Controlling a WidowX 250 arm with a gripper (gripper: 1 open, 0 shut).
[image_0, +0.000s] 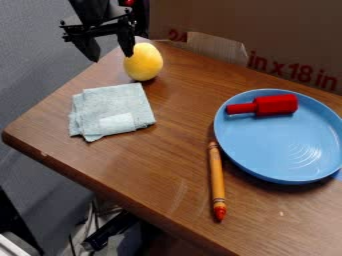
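Note:
My black gripper (107, 50) hangs at the top left, above and to the left of a yellow object (143, 64), with its fingers apart and nothing seen between them. A folded pale blue cloth (110, 108) lies on the table below it. On the right a red cylindrical object with a narrower handle (274, 104) lies on a blue plate (274, 150). An orange crayon-like stick with a red tip (217, 180) lies left of the plate.
The wooden table (120, 175) has bare room in its middle and front. A cardboard box (267, 40) stands along the back. The table's left edge is near the cloth.

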